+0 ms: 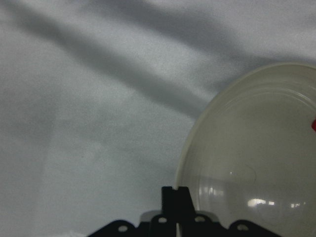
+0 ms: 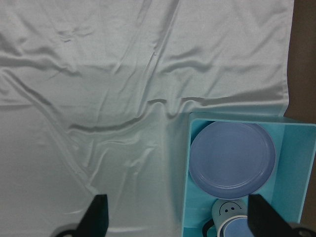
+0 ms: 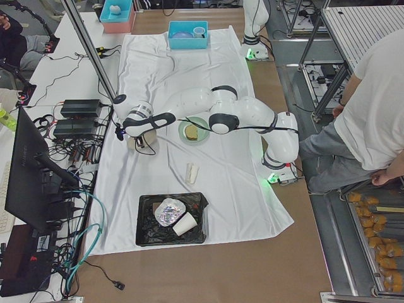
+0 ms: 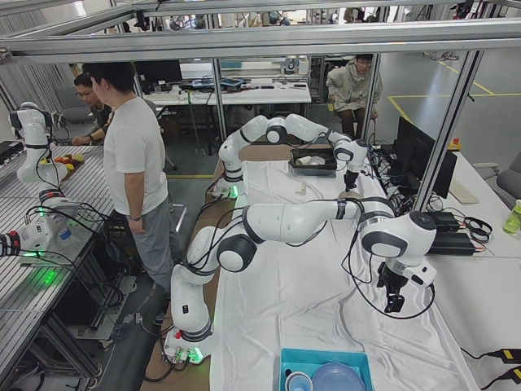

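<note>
In the left wrist view, my left gripper is shut, its tips at the rim of a pale bowl on white cloth, with a small red thing at the right edge; nothing clearly shows between the fingers. My right gripper is open over cloth beside a blue bin holding a blue plate and a smiley mug. In the camera left view, a green plate with a yellow item lies under one arm.
A black tray with a foil bowl and white cylinder sits at the cloth's near end, a white item above it. A monitor and cables line the left. A person stands on the right.
</note>
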